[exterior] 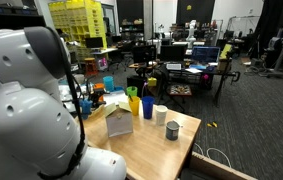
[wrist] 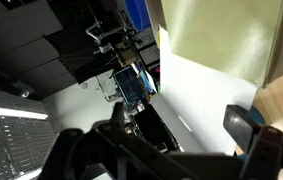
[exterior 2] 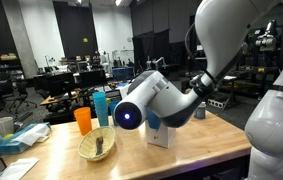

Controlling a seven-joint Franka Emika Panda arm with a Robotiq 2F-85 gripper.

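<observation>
A white box [exterior: 119, 122] with a pale yellowish top stands on the wooden table [exterior: 151, 155]. In exterior view 2 the white box [exterior 2: 161, 134] is partly hidden behind the arm. In the wrist view my gripper is open, its two dark fingers well apart. A white surface shows in the gap, with a tan panel [wrist: 216, 38] above it. Whether a finger touches either surface, I cannot tell. The fingers cannot be made out in exterior view 1.
A yellow cup [exterior: 134, 104], a blue cup [exterior: 148, 104], a white mug [exterior: 161, 116] and a grey can [exterior: 172, 131] stand near the box. In exterior view 2 a basket [exterior 2: 98, 144] and an orange cup [exterior 2: 83, 121] sit left. Front right tabletop is bare.
</observation>
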